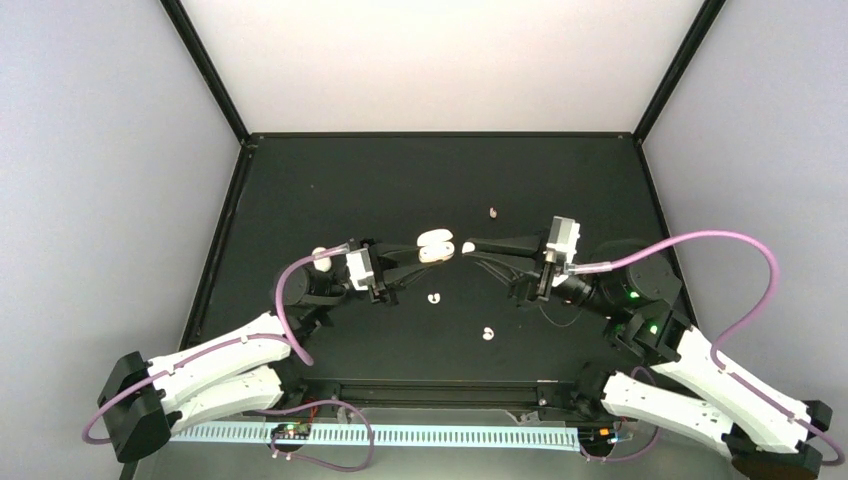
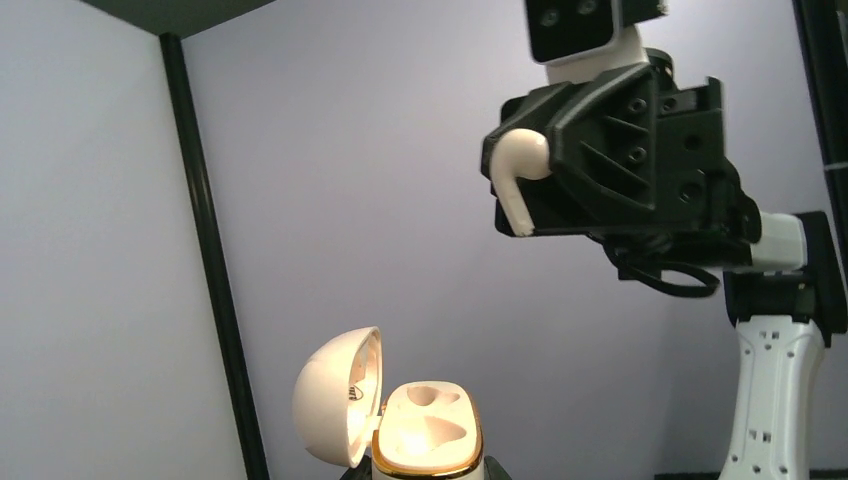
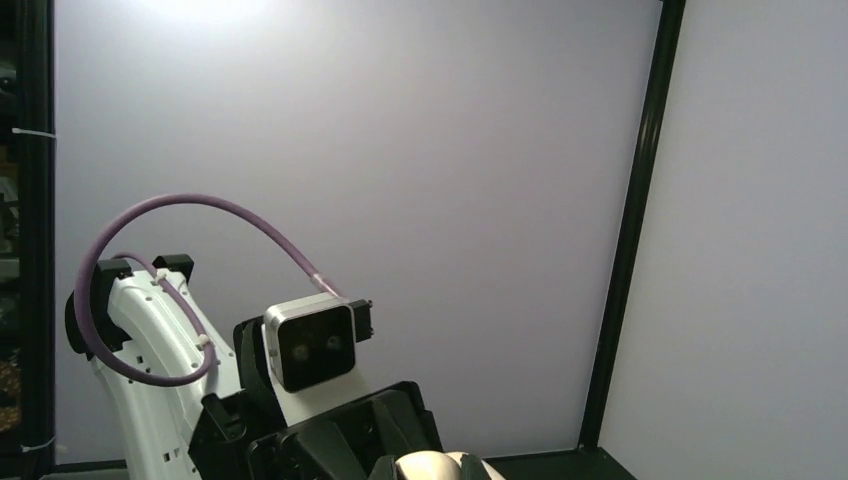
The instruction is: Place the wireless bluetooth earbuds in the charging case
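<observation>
The white charging case (image 1: 436,250) is raised mid-board with its lid open, my left gripper (image 1: 432,259) shut on it. In the left wrist view the case (image 2: 426,430) shows empty earbud hollows, with the lid (image 2: 325,400) to its side. My right gripper (image 1: 466,248) is shut on a white earbud (image 2: 518,160), held just right of the case, apart from it and above it in the left wrist view. In the right wrist view the case (image 3: 425,465) peeks in at the bottom.
Small white pieces (image 1: 434,298) and another white piece (image 1: 493,213) lie on the black board. A larger white piece (image 1: 321,260) is partly behind the left arm. Walls enclose the board.
</observation>
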